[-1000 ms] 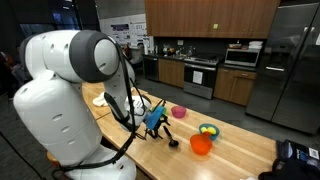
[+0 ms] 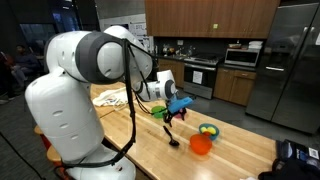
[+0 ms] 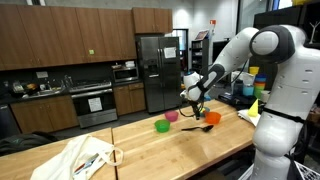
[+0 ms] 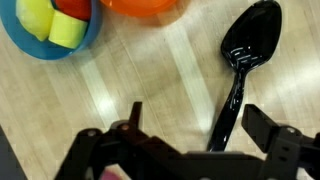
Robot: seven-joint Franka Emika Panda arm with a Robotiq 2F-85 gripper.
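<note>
A black spoon (image 4: 242, 62) lies on the wooden table, its bowl toward the upper right of the wrist view and its handle running down toward the space between my fingers. My gripper is open above the table, with nothing held between its fingers. In exterior view 1 the gripper (image 2: 175, 119) hangs above and behind the spoon (image 2: 174, 142). The second exterior view also shows the spoon (image 3: 207, 127) flat on the tabletop. The handle's lower end is partly hidden by the gripper in the wrist view.
Beyond the spoon stand an orange bowl (image 2: 201, 145) and a blue bowl (image 4: 85, 42) holding yellow, green and red items. A green bowl (image 3: 162, 126) and a pink bowl (image 3: 171, 116) are farther along. White cloth (image 3: 75, 155) lies at one end. Much of the table's middle is bare.
In exterior view 1 the arm has swung right and the gripper has risen. The spoon and the bowls stay where they were.
</note>
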